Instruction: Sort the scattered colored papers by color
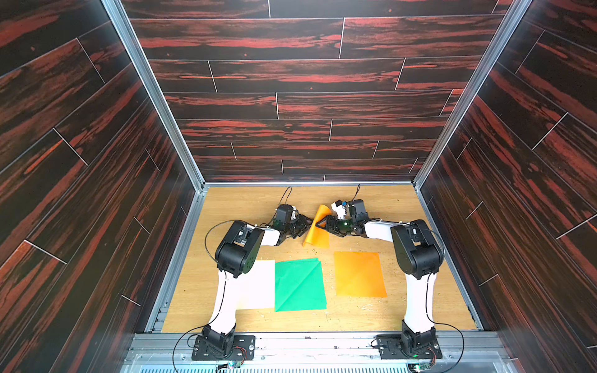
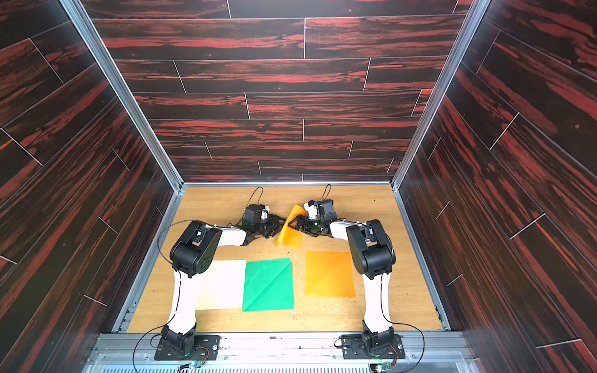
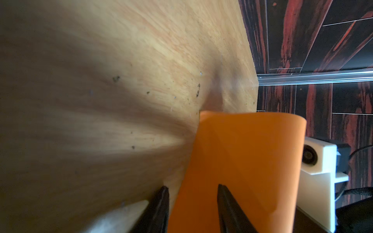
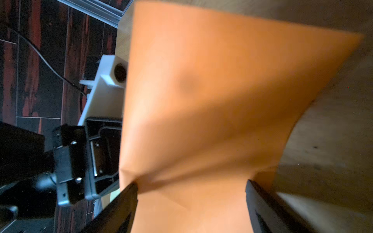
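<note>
A curled orange paper (image 1: 316,225) stands between my grippers at the back middle. My left gripper is open, its fingertips at the paper's side. Facing it, my right gripper is open too, its fingers over the same paper, which fills much of the right wrist view. In front lie a white paper (image 1: 255,286), green papers (image 1: 300,286) with a diagonal crease, and a flat orange paper (image 1: 359,273).
The wooden table (image 1: 199,242) is bare at the back corners and along the sides. Dark walls (image 1: 311,99) surround it. Cables loop above both grippers.
</note>
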